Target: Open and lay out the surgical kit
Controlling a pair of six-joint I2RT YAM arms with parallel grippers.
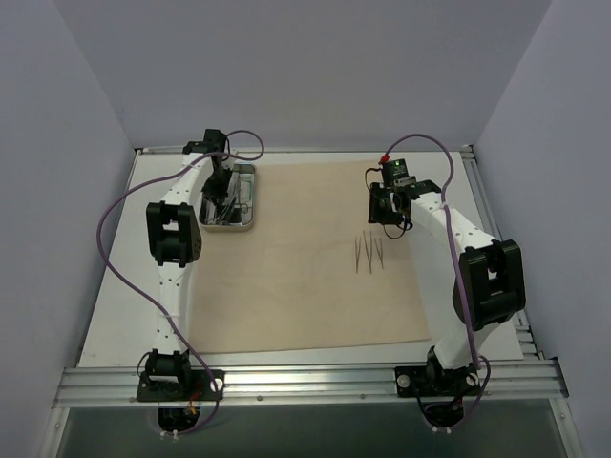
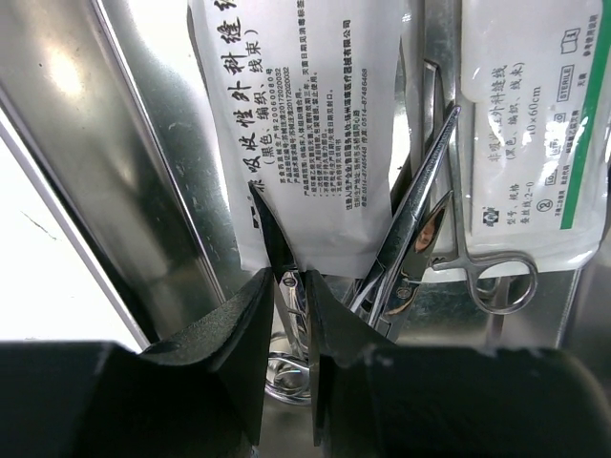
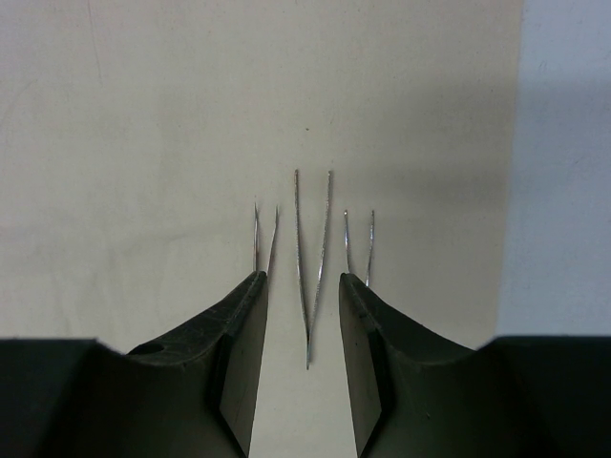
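My left gripper is down inside the steel kit tray (image 1: 245,220) at upper left of the cloth, its fingertips close around scissors (image 2: 277,229); whether they grip them I cannot tell. Beside these lie further instruments (image 2: 410,239), a hemostat (image 2: 458,191) and two suture packets (image 2: 296,114) (image 2: 525,114). Over the right of the cloth hangs my right gripper, part open with nothing between its fingers. Below it, three tweezers (image 3: 320,277) lie in a row on the cloth (image 1: 296,277).
The middle and lower cloth are clear. The white table (image 1: 124,286) borders the cloth, with grey walls around it.
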